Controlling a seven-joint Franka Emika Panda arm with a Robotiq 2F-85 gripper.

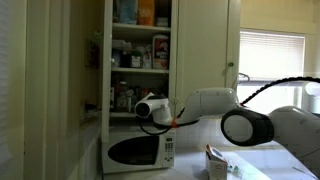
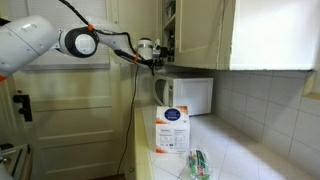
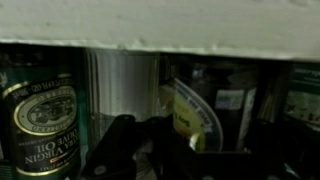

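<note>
In the dim wrist view, a dark jar [image 3: 232, 98] with a pale, slanted label stands just ahead of my gripper. The black fingers are low in that view, shut on the jar; their contact with it is hard to make out in the dark. From the side, exterior view 2 has the gripper [image 2: 157, 58] reaching into the open cupboard above the microwave. In exterior view 1 the wrist hides most of what lies between the fingers.
A green olive oil bottle [image 3: 45, 115] and a clear glass [image 3: 122, 80] stand left of the jar, close by. A white shelf edge [image 3: 160, 32] runs overhead. Below are the microwave [image 1: 138, 151] and a white box [image 1: 215, 163] on the counter.
</note>
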